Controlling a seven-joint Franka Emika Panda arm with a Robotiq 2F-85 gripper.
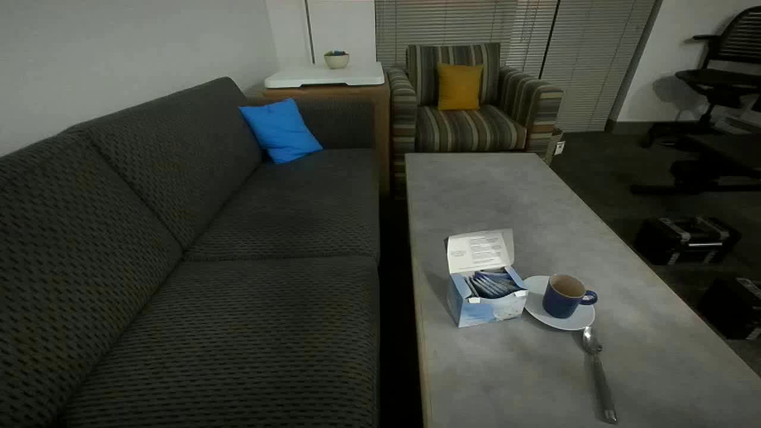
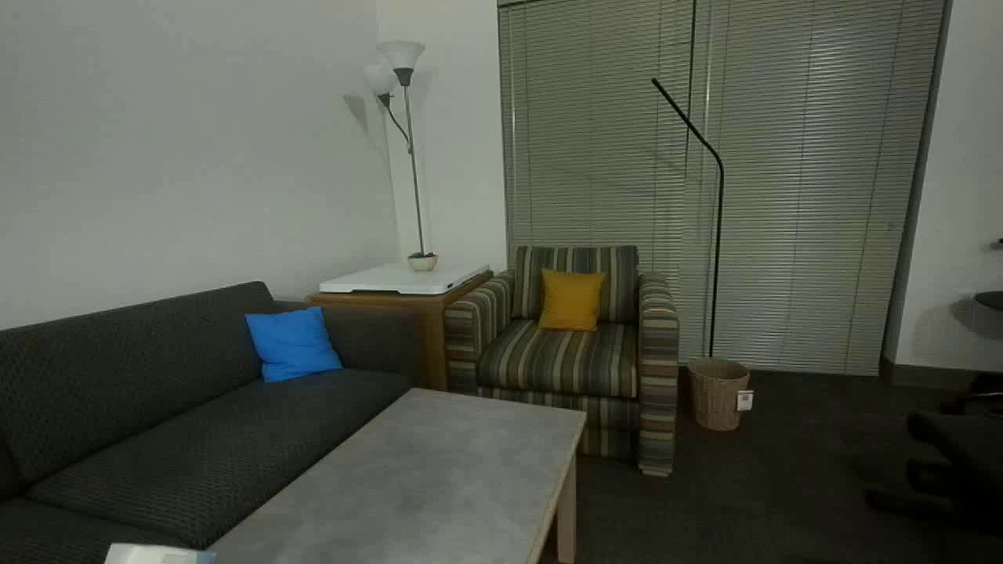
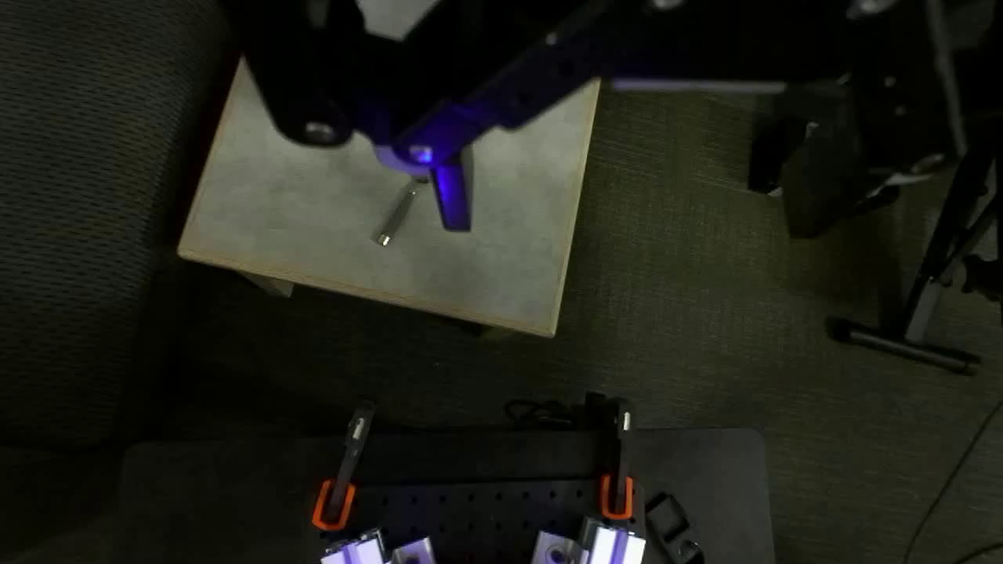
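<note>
My gripper shows only in the wrist view, dark along the top, its two fingers wide apart with nothing between them. Part of the coffee table and the floor lie beyond it. In exterior view 1, an open light-blue box of packets stands on the table. Beside it, a blue mug sits upright on a white saucer. Near the saucer's front edge lies a spoon with a grey handle, partly hidden by a finger in the wrist view. The arm appears in neither exterior view.
The grey coffee table is bare towards its far end. Along its left runs a dark sofa with a blue pillow. A striped armchair holding a yellow pillow stands behind. Orange clamps grip the robot's dark base.
</note>
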